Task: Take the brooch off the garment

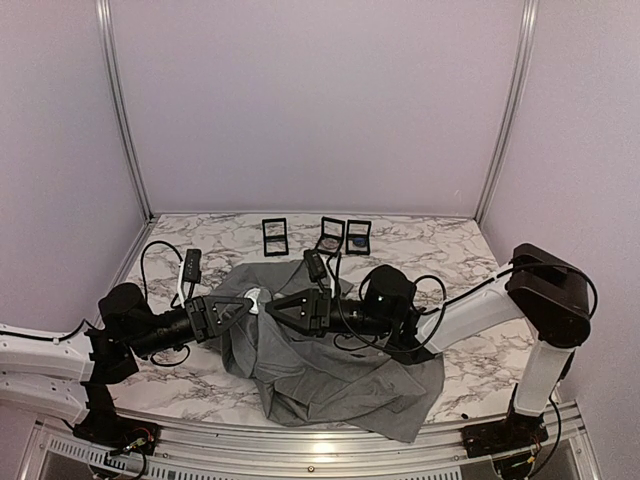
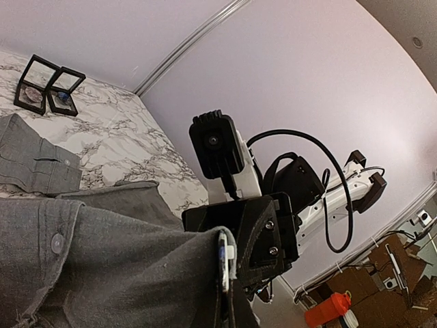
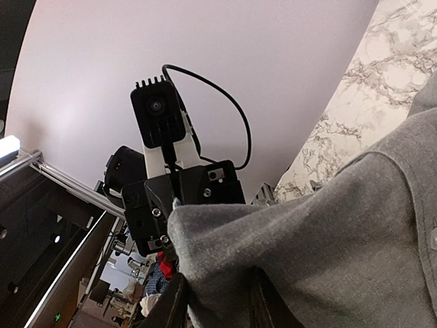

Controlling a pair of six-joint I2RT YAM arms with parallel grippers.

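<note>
The grey garment point(image 1: 290, 365) lies crumpled on the table, with a fold of it raised between my two grippers. A pale brooch point(image 1: 257, 297) shows on this fold in the top view. From the left wrist it appears nearly edge-on, as a white and blue strip point(image 2: 226, 263) at the cloth's border. My left gripper is shut on the garment's raised fold near the brooch; exactly what lies between its fingers is partly hidden. Opposite it, my right gripper is part open, fingertips apart, close to the cloth.
Behind the garment stand three small black display cases: a left one point(image 1: 275, 237), a middle one point(image 1: 330, 235) and a right one point(image 1: 358, 238). The marble tabletop point(image 1: 460, 250) is bare at the back right. The two grippers face each other closely.
</note>
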